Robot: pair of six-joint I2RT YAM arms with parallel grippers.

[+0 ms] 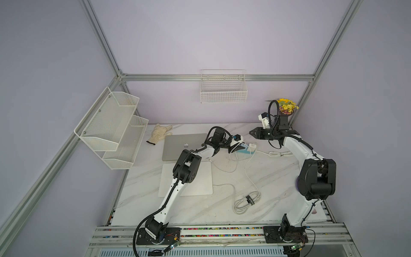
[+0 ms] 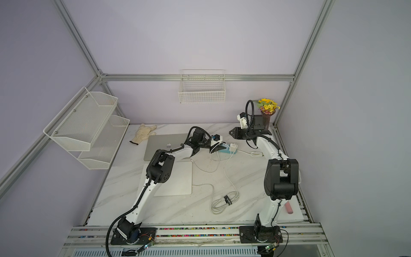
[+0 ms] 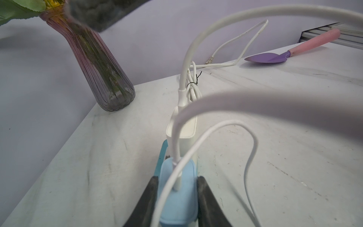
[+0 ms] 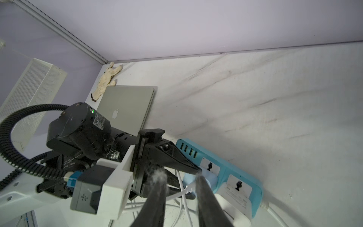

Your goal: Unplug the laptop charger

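A light blue charger (image 3: pixel 187 206) with a white cable out of its top stands on the blue power strip (image 4: pixel 228 166). My left gripper is shut on its sides, one finger on each. Right behind it on the strip is a white charger (image 3: pixel 188 126) with its own thick white cable. In the right wrist view the left gripper's fingers (image 4: pixel 177 160) reach to the light blue charger (image 4: pixel 209 179). Above and to the right of the strip, my right gripper (image 1: pixel 253 133) hangs open and empty. The charger's prongs are hidden.
Two laptops, one grey (image 1: pixel 173 145) and one silver (image 1: pixel 201 177), lie to the left. White cables loop across the table, one coiled (image 1: pixel 246 203) near the front. A flower vase (image 3: pixel 113 85) stands at the back right. A purple trowel (image 3: pixel 270 57) lies on the right.
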